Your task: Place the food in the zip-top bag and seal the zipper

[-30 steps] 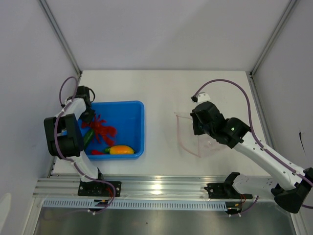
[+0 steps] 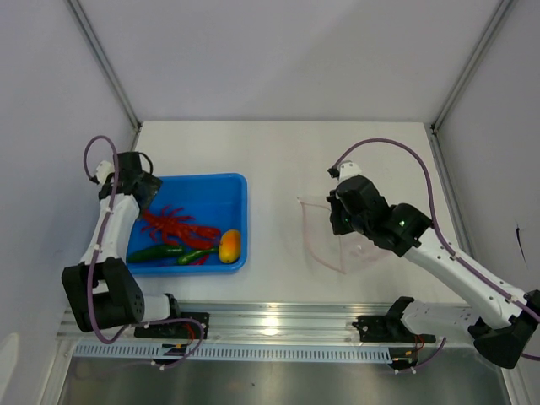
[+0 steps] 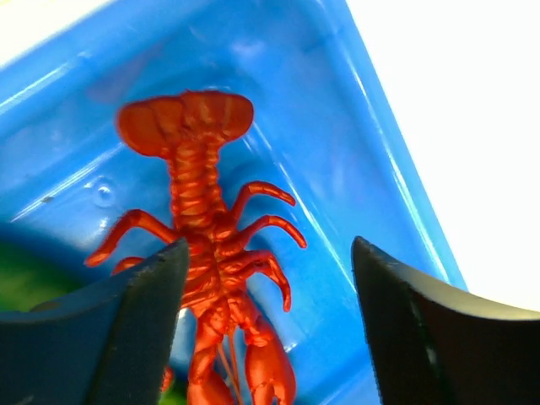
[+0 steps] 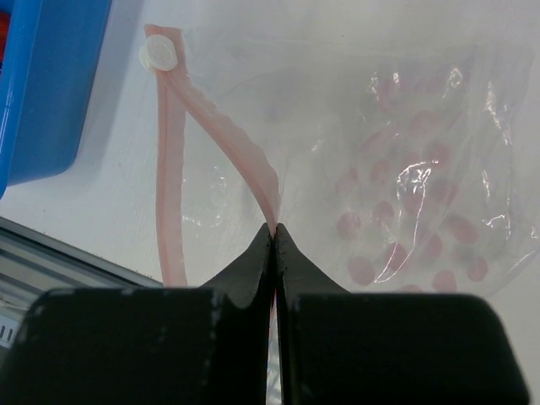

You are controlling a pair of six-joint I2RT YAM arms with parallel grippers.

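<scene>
A red lobster (image 2: 173,226) lies in the blue tray (image 2: 243,198), and in the left wrist view the lobster (image 3: 198,245) stretches below and between my spread fingers. My left gripper (image 2: 150,192) is open over the tray's far left part, holding nothing. A dark green vegetable (image 2: 154,253), a slimmer green one (image 2: 196,255) and a yellow-orange food (image 2: 229,246) rest along the tray's near side. The clear zip top bag (image 4: 405,169) lies on the table. Its pink zipper strip (image 4: 232,139) runs into the fingertips of my right gripper, which is shut on that edge; the bag's mouth stands somewhat parted.
A white slider (image 4: 159,52) sits at one end of the zipper strip. Bare white table (image 2: 274,202) separates tray and bag. A metal rail (image 2: 270,312) borders the near edge, and walls close in the sides and back.
The left arm has swung outward to the left. In the tray, the lobster has turned, the yellow-orange food now stands more upright in view, and the green vegetables have shifted. The right arm holds still.
</scene>
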